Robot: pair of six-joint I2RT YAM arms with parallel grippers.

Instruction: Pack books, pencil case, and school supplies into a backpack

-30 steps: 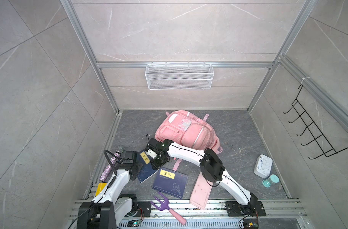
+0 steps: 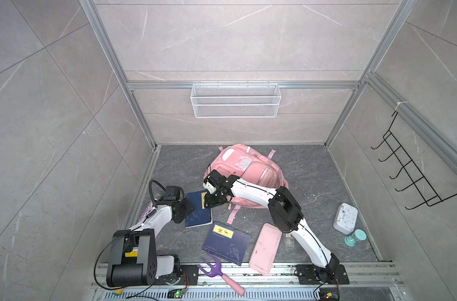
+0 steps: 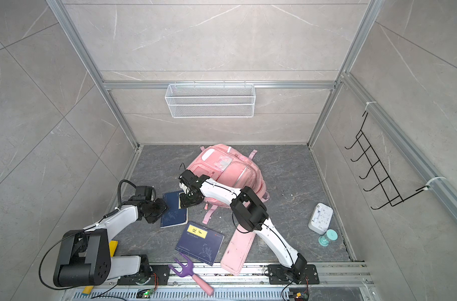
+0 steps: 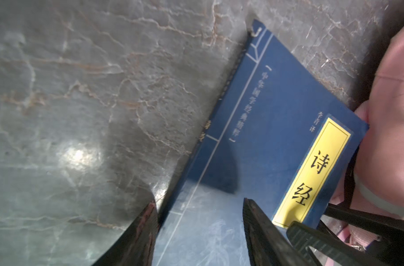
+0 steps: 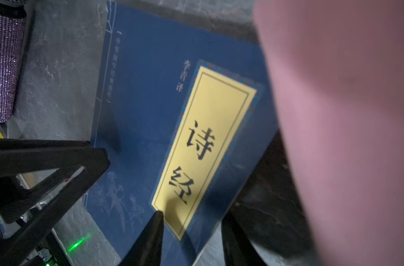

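Observation:
A dark blue book (image 2: 199, 219) with a yellow label lies flat on the floor, between my two grippers. My left gripper is open over its spine side; in that wrist view one fingertip is past the spine edge and the other over the cover. At the label side, my right gripper has its fingers apart, with the book's edge running between them in its wrist view. A second blue book (image 2: 225, 242) lies nearer the front. The pink backpack (image 2: 248, 168) lies behind, partly covered by my right arm.
A pink case (image 2: 266, 249) and a purple fork-like tool (image 2: 214, 269) lie at the front. A white box (image 2: 345, 218) and a teal-lidded jar (image 2: 356, 237) stand far right. A glittery purple cylinder (image 5: 4, 66) is at the left. Open floor lies right of the backpack.
Over the last second the labelled book has turned straighter and moved slightly back and right, along with both grippers. The front book shifted slightly right. Lately, the right gripper rose a little.

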